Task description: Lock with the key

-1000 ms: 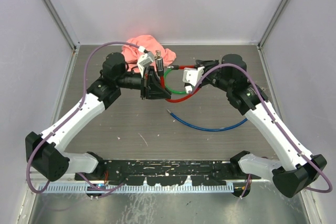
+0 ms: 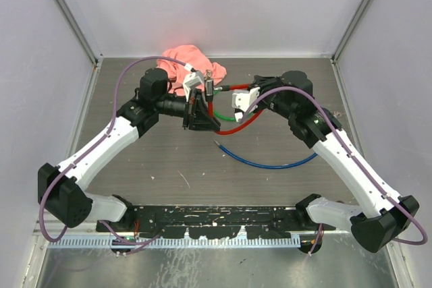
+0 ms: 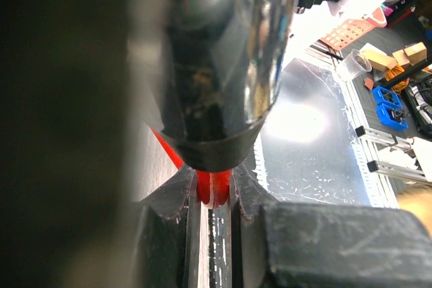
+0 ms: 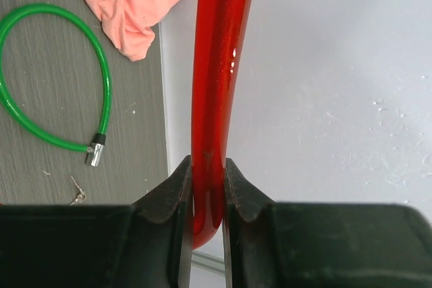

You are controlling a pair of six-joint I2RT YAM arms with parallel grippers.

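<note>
A red cable lock (image 2: 247, 122) hangs in a loop between my two grippers. My left gripper is shut on the red cable just below the metal lock head (image 3: 219, 65). In the top view this head stands upright, with a small metal piece, seemingly a key (image 2: 208, 73), at its top. My right gripper is shut on the cable's other end, in the top view to the right of the head. The metal plug (image 2: 219, 90) points left and meets the head's side. Whether it sits inside the head I cannot tell.
Behind the arms lies a pink cloth (image 2: 191, 56). A green cable lock (image 4: 106, 85) lies on the table, with a small key-like metal piece (image 4: 79, 195) near it. The blue cable (image 2: 263, 165) lies in front, and the table's front left area is clear.
My left gripper has moved right and slightly toward the front with the lock head, closing the gap to the plug. The right arm has barely moved.
</note>
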